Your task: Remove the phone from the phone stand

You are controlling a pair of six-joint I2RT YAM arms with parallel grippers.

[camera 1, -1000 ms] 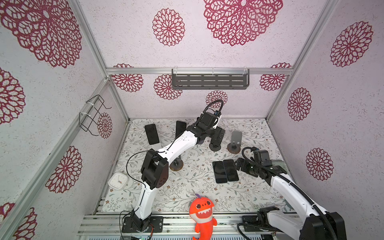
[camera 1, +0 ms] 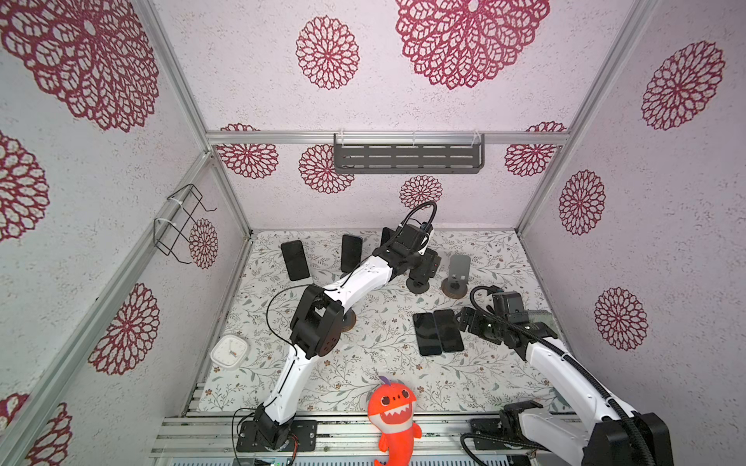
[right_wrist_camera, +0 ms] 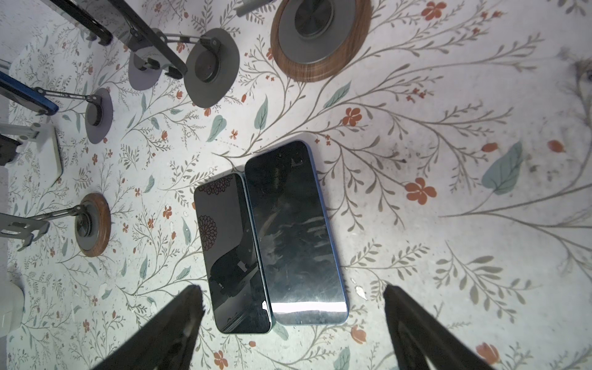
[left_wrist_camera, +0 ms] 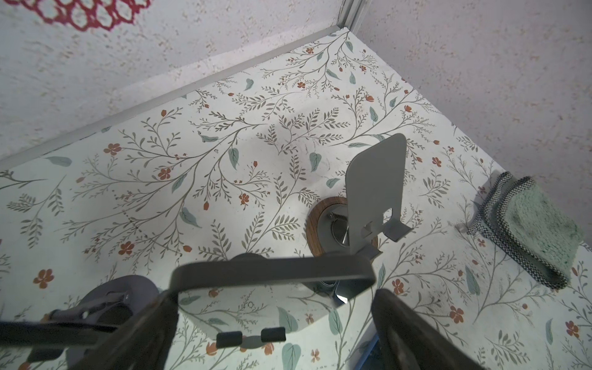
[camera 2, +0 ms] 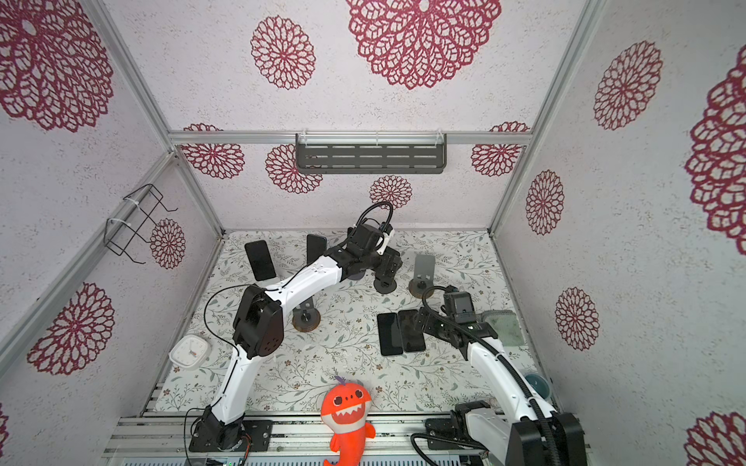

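Observation:
In the left wrist view, a dark upright phone [left_wrist_camera: 271,271] stands on its holder, its top edge spanning the gap between my left gripper's blurred fingers. My left gripper [camera 1: 426,265] is part open, one finger at each end of that edge; whether both press on it is hard to tell. Small holder hooks [left_wrist_camera: 249,339] show below. From above, the arm partly covers this phone, while the round stand base [camera 1: 417,286] stays visible. My right gripper is open and empty above two flat dark phones, a left one [right_wrist_camera: 231,252] and a right one [right_wrist_camera: 296,237].
Close by on the right is an empty grey stand [left_wrist_camera: 376,185]. Other phones on stands [camera 1: 295,260] line the back left. A folded green cloth [left_wrist_camera: 536,228] lies at the right wall. Another empty stand [camera 2: 306,318] is under the left arm. The front table area is clear.
My left arm's elbow has swung rightward, and its gripper has shifted slightly right and lower at the upright phone. The right arm and flat phones have stayed put.

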